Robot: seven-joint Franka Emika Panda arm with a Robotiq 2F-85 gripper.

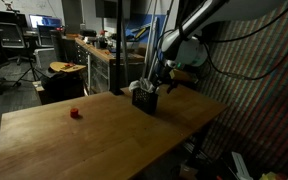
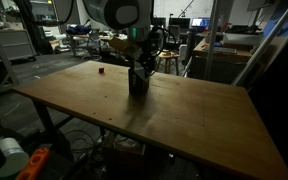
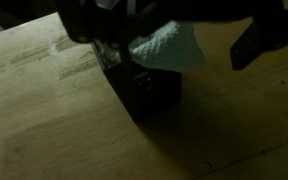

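A black box stands upright on the wooden table, with pale material showing at its top. Close up in the wrist view, a whitish-green crumpled cloth or tissue sticks out of the dark box. My gripper is open over the box's top, one dark finger on the right of the tissue, which is not gripped. From the second exterior side the box appears just under the gripper. The box's inside is hidden.
A small red object lies alone on the far part of the table. Most of the tabletop is bare. Beyond the table are chairs and a desk; a dark post rises behind the table edge.
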